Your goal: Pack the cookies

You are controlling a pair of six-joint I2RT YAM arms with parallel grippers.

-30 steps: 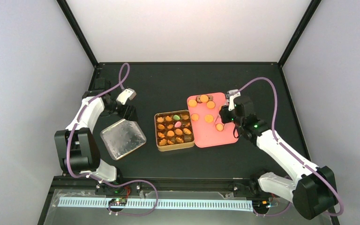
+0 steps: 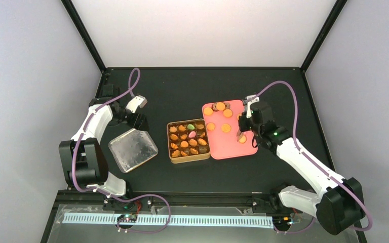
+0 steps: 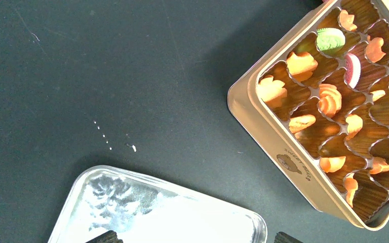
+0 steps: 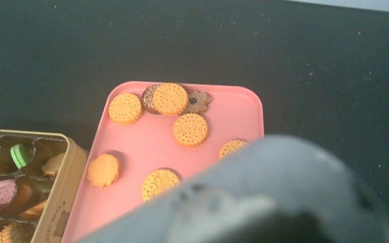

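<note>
The cookie tin (image 2: 187, 158) holds cookies in its compartments, among them a green and a pink one. Beside it is the pink tray (image 2: 218, 149) with several round yellow cookies (image 4: 190, 129) and two brown ones at the back. My right gripper (image 2: 240, 132) is low over the tray's right part, beside a yellow cookie (image 2: 242, 138); it looks shut, though whether that cookie is between its fingers is unclear, as a blurred grey part hides this in the right wrist view. My left gripper (image 2: 140, 126) stands open over the metal lid (image 3: 131, 212), fingertips at the bottom of its wrist view.
The lid lies left of the tin. The dark table (image 3: 106, 86) is clear behind the tin and tray. Grey walls surround the table.
My right gripper has shifted slightly to the right, and the yellow cookie by it has moved right too. The left arm is still.
</note>
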